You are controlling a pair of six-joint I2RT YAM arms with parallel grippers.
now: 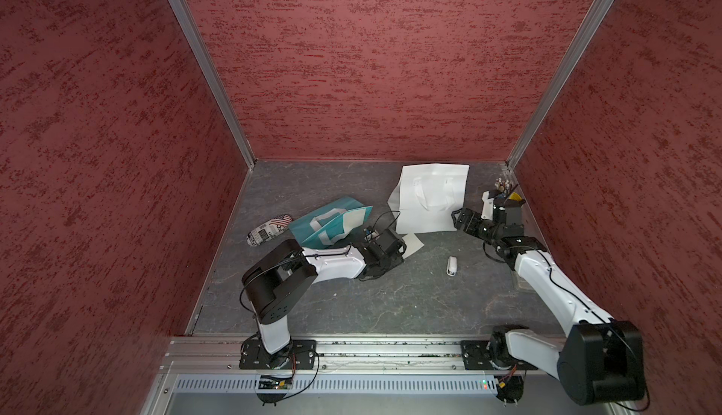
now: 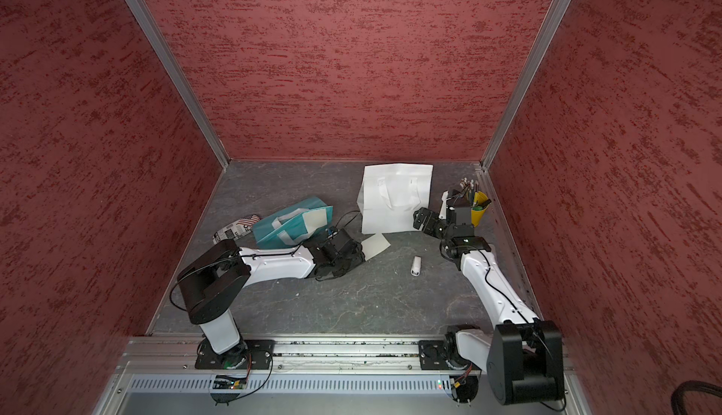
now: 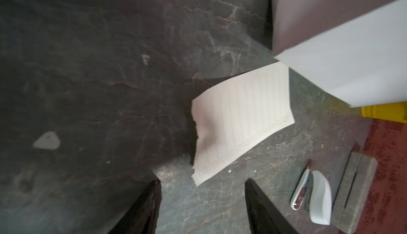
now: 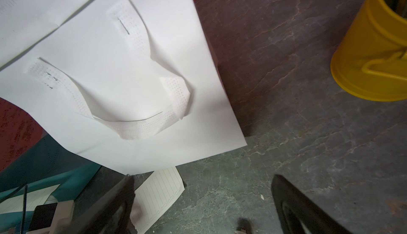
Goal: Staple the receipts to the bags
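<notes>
A torn lined paper slip [image 3: 241, 119] lies on the dark table [image 1: 376, 309] in front of the white bag [image 1: 430, 193]. My left gripper is low beside the slip, part open with nothing seen between its fingers. My right gripper stands open at the white bag's right front. The teal bag [image 1: 319, 223] lies on the left with a pale sheet on it. The small white stapler [image 3: 320, 195] lies right of the slip, toward the front.
A yellow pencil cup [image 2: 478, 212] stands at the right rear. A printed packet [image 1: 267, 230] lies far left. The front middle of the table is clear.
</notes>
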